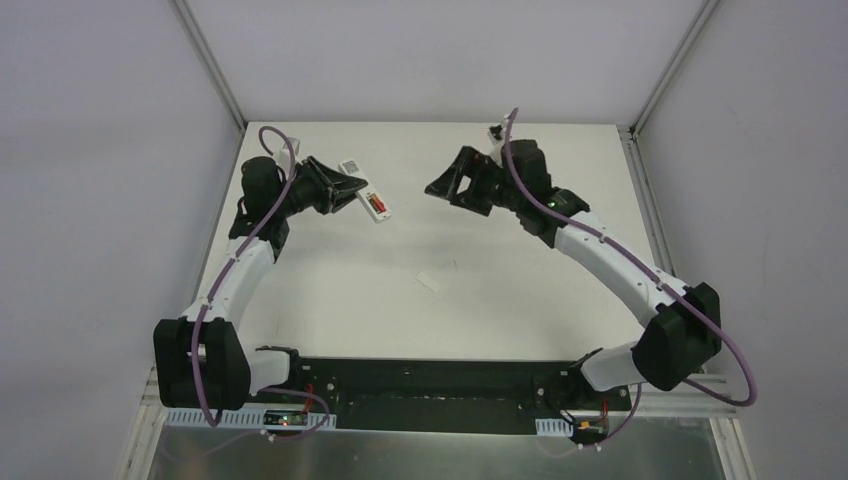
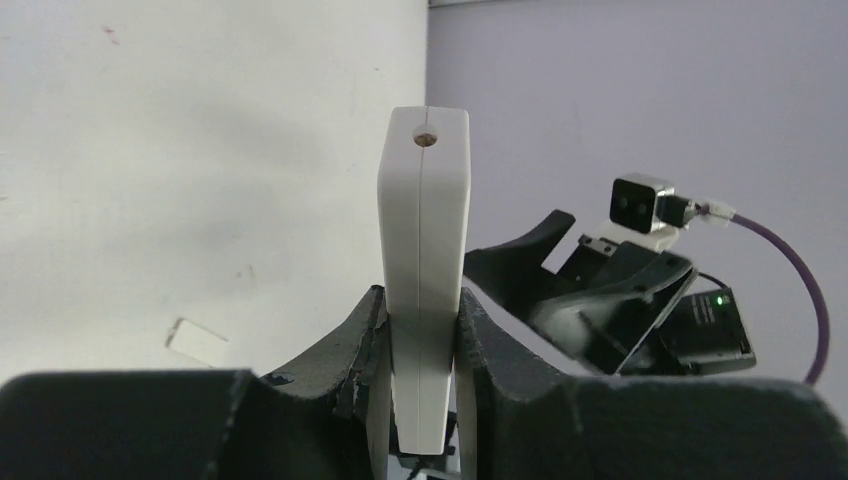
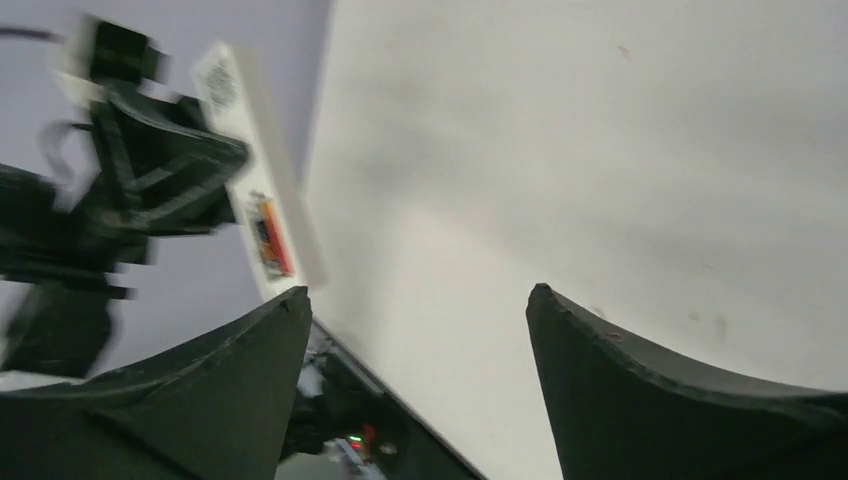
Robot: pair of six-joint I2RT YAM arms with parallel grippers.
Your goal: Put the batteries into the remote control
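Observation:
A white remote control (image 1: 361, 182) is tilted above the left half of the table, with my left gripper shut on its sides. In the left wrist view only the remote's narrow edge faces the camera. Its battery compartment shows in the right wrist view, with orange-red and dark batteries (image 3: 271, 238) in it; blur hides how they are seated. My right gripper stands open, nothing between its widely parted fingers, some way to the right of the remote in the top view (image 1: 445, 192).
A small white flat piece (image 1: 428, 281) lies on the white table (image 1: 340, 310) near the middle, beside a thin dark mark. Otherwise the tabletop is bare. Walls close in the work area on the left, right and back.

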